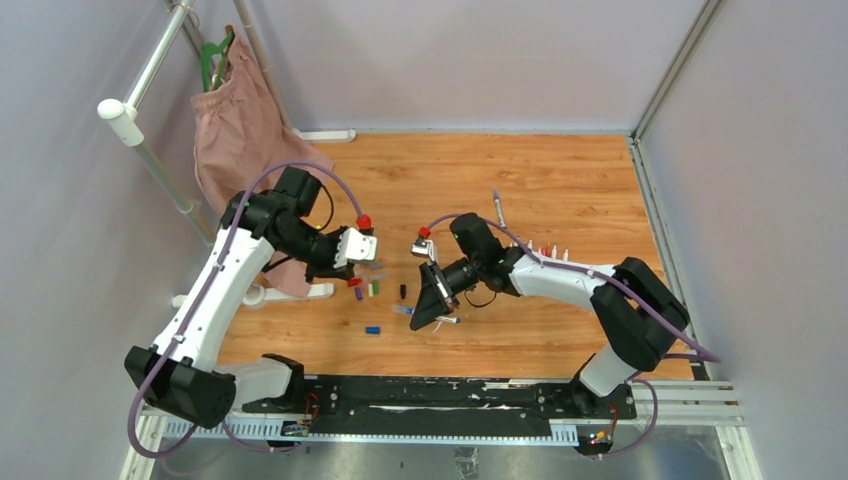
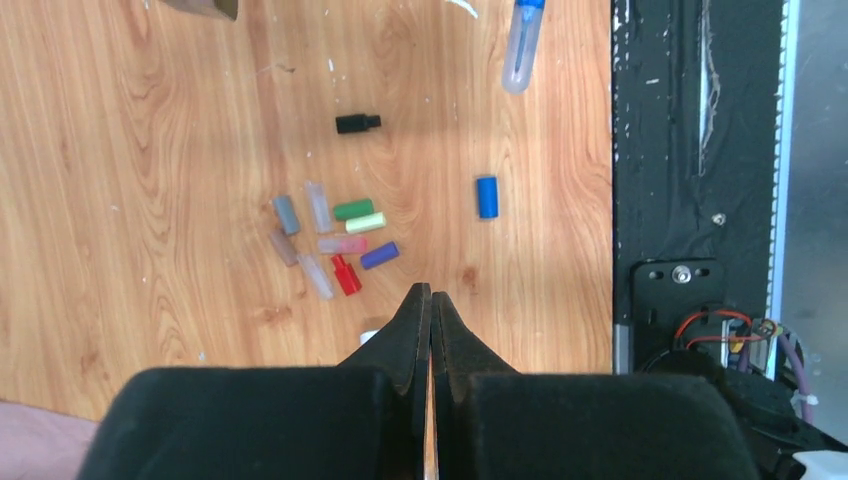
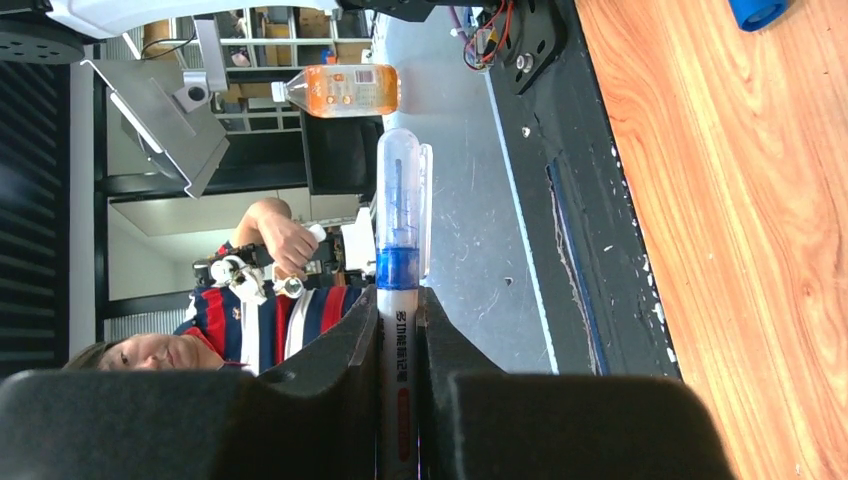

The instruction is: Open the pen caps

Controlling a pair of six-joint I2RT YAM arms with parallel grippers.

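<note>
A white pen (image 3: 400, 340) is clamped in my shut right gripper. Its clear cap (image 3: 398, 190), with a blue ring and clip, still covers the end pointing away from the fingers. From above, that pen's clear end (image 1: 401, 310) sticks out to the left of the right gripper, over the front middle of the table. My left gripper hangs apart from it on the left, shut with nothing between its fingers. Below it lie several loose caps, including a black one (image 2: 357, 123), a blue one (image 2: 487, 197), a green one (image 2: 353, 209) and a red one (image 2: 346, 275).
Several pens (image 1: 547, 250) are grouped behind the right arm, one longer pen (image 1: 499, 208) farther back. Pink cloth (image 1: 235, 130) hangs from a rack at the back left. A black rail (image 1: 430, 395) borders the table's front. The back of the table is clear.
</note>
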